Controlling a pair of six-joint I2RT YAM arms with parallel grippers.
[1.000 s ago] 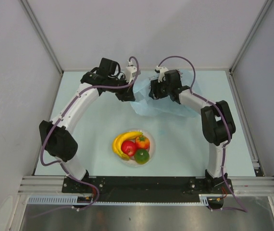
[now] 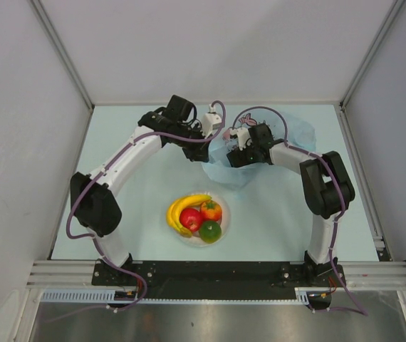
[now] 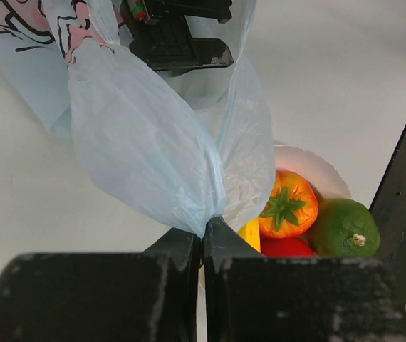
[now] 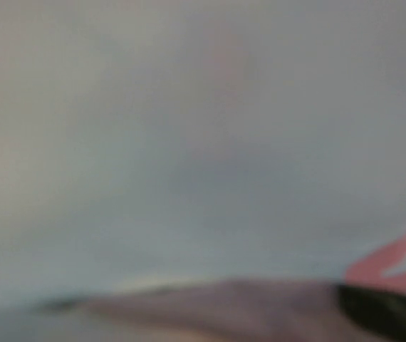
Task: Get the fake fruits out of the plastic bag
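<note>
The light-blue plastic bag (image 2: 231, 178) with pink and black print spreads over the back right of the table. My left gripper is shut on its gathered edge, the film bunched between the fingertips. At the bag's mouth, my right gripper reaches inside with its two fingers apart and nothing visible between them. Blurred pale film (image 4: 189, 142) fills the right wrist view. No fruit can be made out in the bag. On the plate are bananas (image 2: 177, 214), a red apple (image 2: 191, 219), an orange fruit (image 2: 211, 210) and a green fruit (image 2: 209, 231).
A round pale plate (image 2: 219, 199) stands at the front middle, below the bag in the top view. Bare table (image 2: 139, 192) lies to its left, and free room (image 2: 281, 228) to its right.
Over the last second both grippers have come nearer the front, the left one also moving right. The bag has shifted and sags between them. The plate of fruits stays put.
</note>
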